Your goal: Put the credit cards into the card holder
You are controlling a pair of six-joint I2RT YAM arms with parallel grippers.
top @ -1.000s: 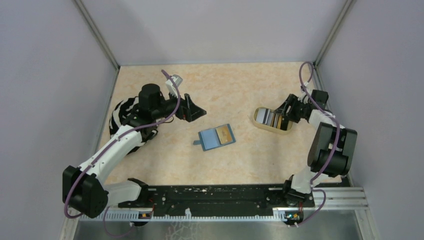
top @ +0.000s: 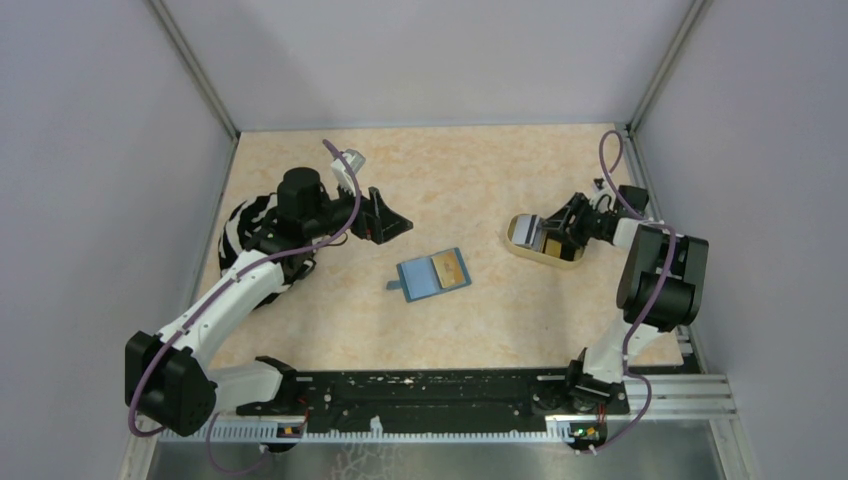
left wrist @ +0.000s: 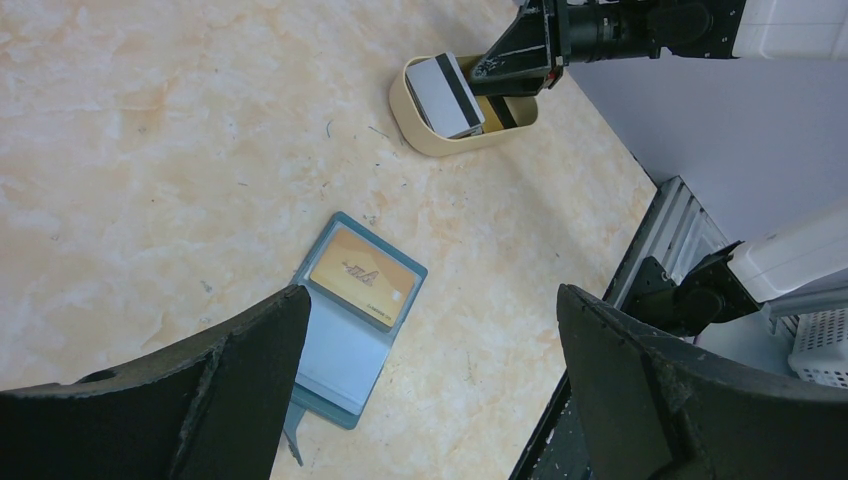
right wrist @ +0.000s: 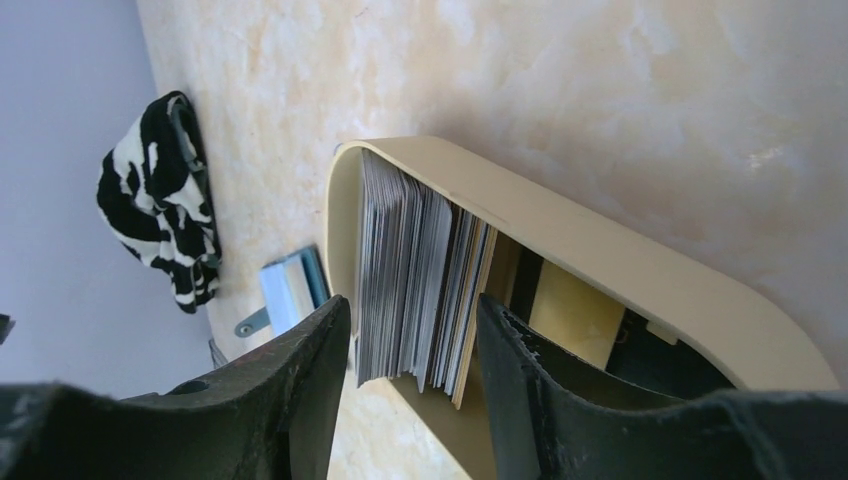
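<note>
A blue card holder [top: 420, 291] lies flat near the table's middle; a gold card [left wrist: 362, 276] occupies one side and a pale blue-white panel [left wrist: 342, 345] fills the other. To the right stands a beige oval box [top: 513, 249] holding a leaning row of cards [right wrist: 400, 270], mostly silver and white edges, plus a gold card [right wrist: 575, 315] farther along. My right gripper is open over this box, its fingers [right wrist: 320, 375] on either side of part of the row. My left gripper hangs open and empty, up and left of the holder in the top view.
A black-and-white striped cloth [top: 235, 230] lies at the left edge under my left arm. Bare table surrounds the holder and separates it from the box. A wall rises close behind the right arm.
My right gripper has moved left and slightly down over the box, covering more of the cards. The left arm, the holder and the box have stayed in place.
</note>
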